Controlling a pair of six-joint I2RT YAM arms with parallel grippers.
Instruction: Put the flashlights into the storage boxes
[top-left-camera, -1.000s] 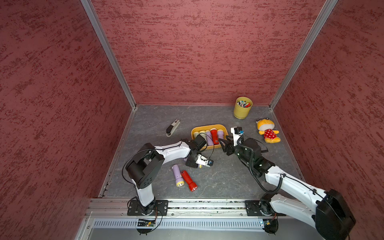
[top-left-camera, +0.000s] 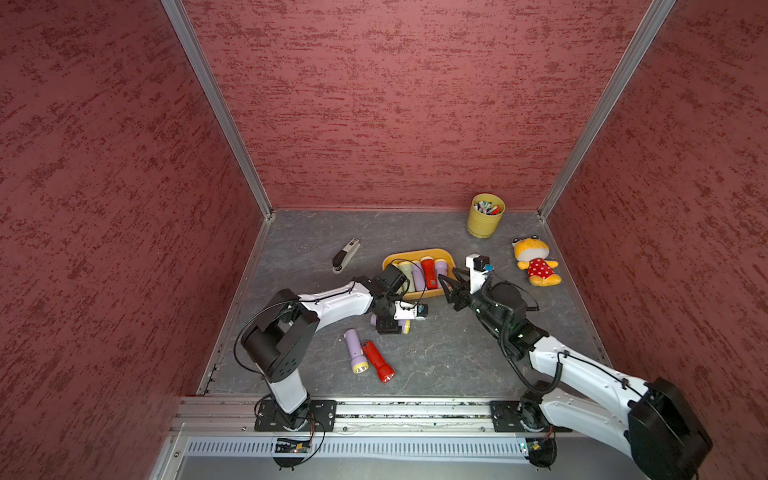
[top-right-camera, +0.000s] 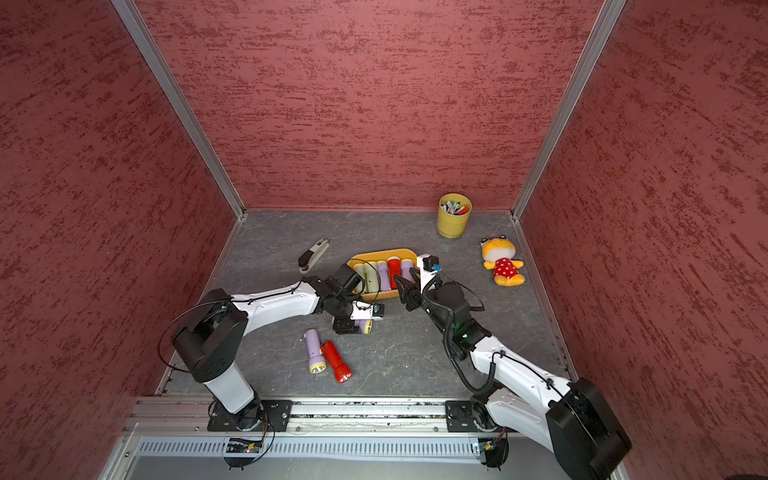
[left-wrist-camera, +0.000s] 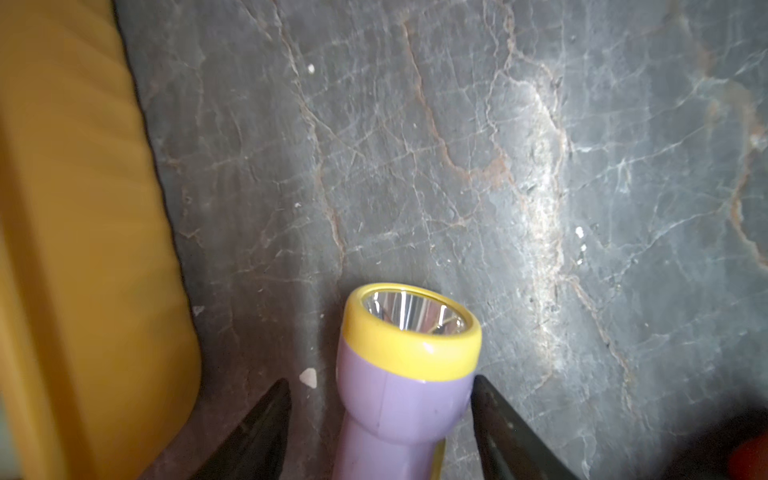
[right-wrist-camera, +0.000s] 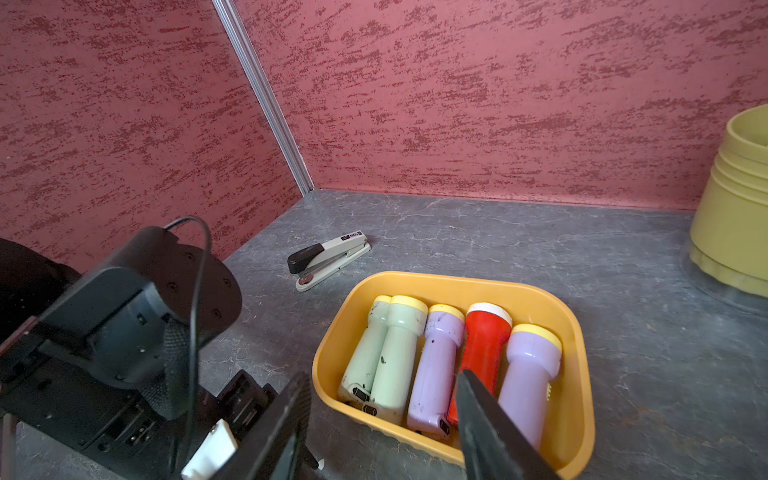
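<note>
A purple flashlight with a yellow rim (left-wrist-camera: 408, 364) lies on the table in front of the orange storage box (right-wrist-camera: 456, 281). Around its head, my left gripper is open, one finger on each side; the right finger looks very near it or touching. In the top left view the left gripper hides most of this flashlight. Another purple flashlight (top-left-camera: 353, 348) and a red flashlight (top-left-camera: 377, 361) lie side by side nearer the front. Several flashlights fill the box: pale green, purple and red. My right gripper stands open at the box's right front, holding nothing.
A stapler (top-left-camera: 345, 255) lies behind the left arm. A yellow bucket of markers (top-left-camera: 481, 220) stands at the back right, and a plush toy (top-left-camera: 537, 262) sits at the right. The front of the table between the red flashlight and the right arm is clear.
The right arm has barely shifted.
</note>
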